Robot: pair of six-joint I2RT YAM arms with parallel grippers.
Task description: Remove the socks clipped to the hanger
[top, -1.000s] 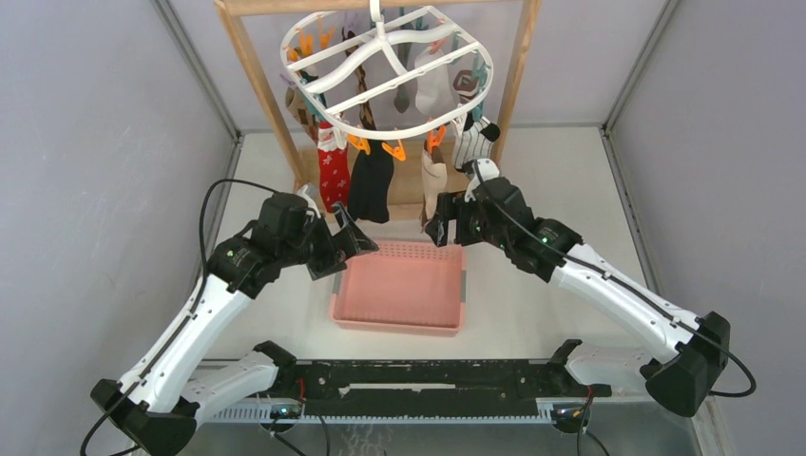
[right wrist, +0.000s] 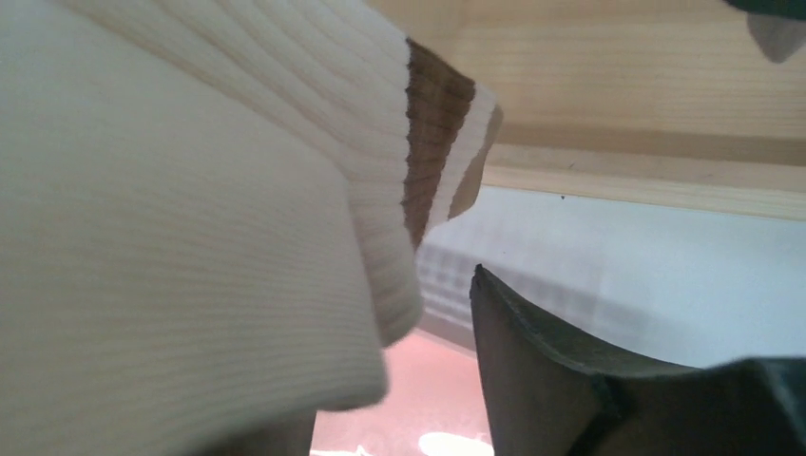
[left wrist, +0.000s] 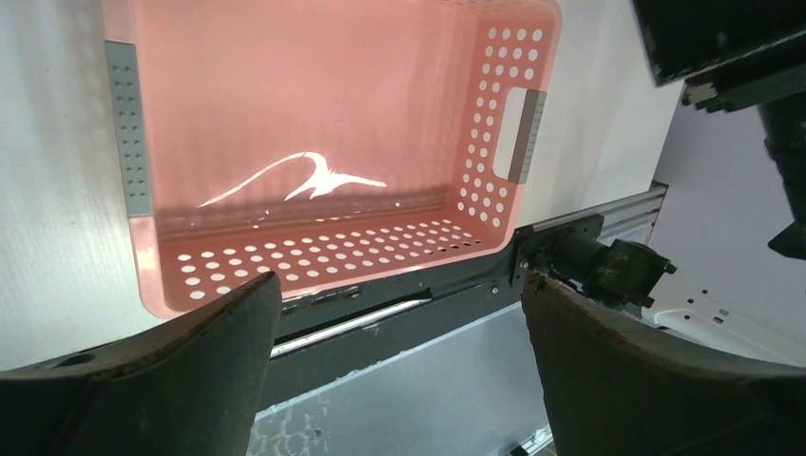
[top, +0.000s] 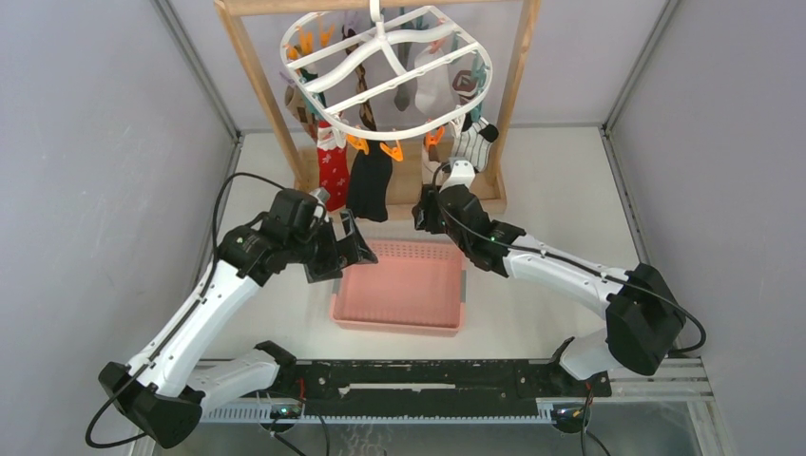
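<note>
A white hanger holds several socks by clips. On its front edge hang a red patterned sock, a black sock, a cream sock and a striped sock. My right gripper is at the cream sock's lower end, its fingers part open. In the right wrist view the cream sock with a brown band covers most of the left finger; the other finger stands clear to its right. My left gripper is open and empty over the basket's left back corner.
An empty pink basket with grey handles lies on the white table below the hanger. The wooden frame's posts flank the hanger. White tabletop is free on both sides.
My right gripper has moved left and back toward the hanger, to the cream sock, and its fingers look closer together. The left arm has barely shifted.
</note>
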